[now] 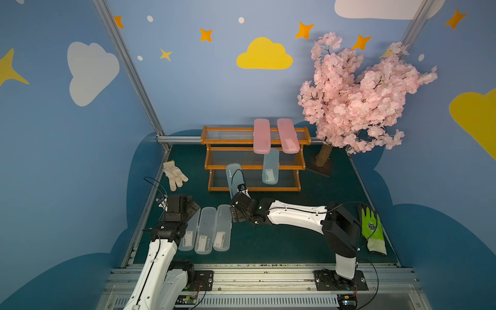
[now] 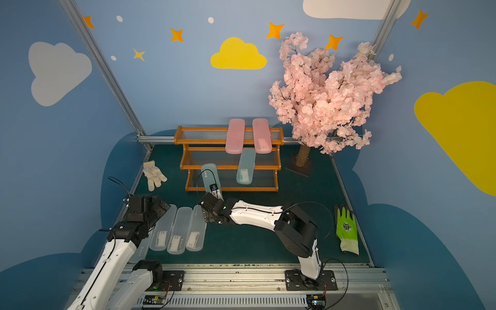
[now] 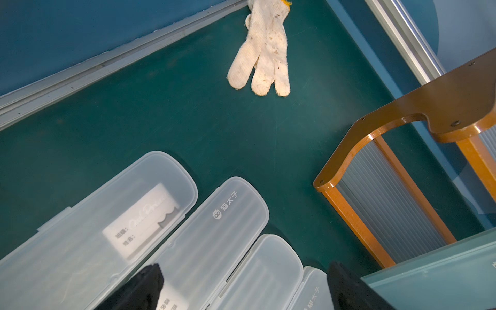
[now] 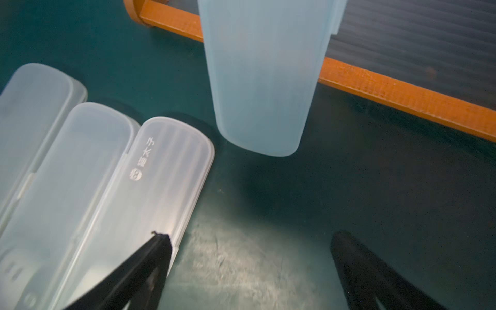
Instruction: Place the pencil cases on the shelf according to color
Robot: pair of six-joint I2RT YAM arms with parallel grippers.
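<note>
Two pink pencil cases (image 1: 262, 135) lie on the top tier of the wooden shelf (image 1: 225, 135). One blue case (image 1: 270, 170) lies on the middle tier, and another blue case (image 4: 263, 77) rests to its left, extending over the shelf's front edge. Several clear cases (image 3: 217, 242) lie side by side on the front left of the mat. My left gripper is open above them. My right gripper is open in front of the shelf, below the left blue case, with nothing between its fingers.
A white glove (image 1: 174, 175) lies left of the shelf, a green glove (image 1: 373, 230) at the right. A blossom tree (image 1: 361, 98) stands at the back right. My right arm spans the front middle of the mat.
</note>
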